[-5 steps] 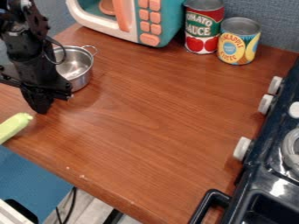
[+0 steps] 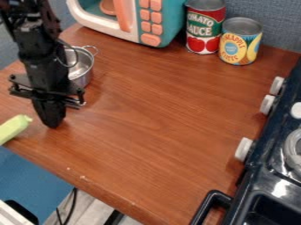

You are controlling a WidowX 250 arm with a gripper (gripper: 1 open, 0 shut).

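My black gripper (image 2: 49,112) is low over the left part of the wooden table (image 2: 165,132), its fingertips pointing down just right of a pale yellow-green corn cob (image 2: 14,128) lying at the table's left edge. A silver pot (image 2: 83,68) stands behind the gripper, partly hidden by it. Whether the fingers are open or shut is hard to tell.
A toy microwave (image 2: 150,18), a tomato sauce can (image 2: 205,31) and a yellow can (image 2: 240,44) stand at the back. A black toy stove (image 2: 265,176) is on the right. The table's middle is clear.
My gripper has moved down and slightly to the right, nearer the level of the corn. The other objects are unmoved.
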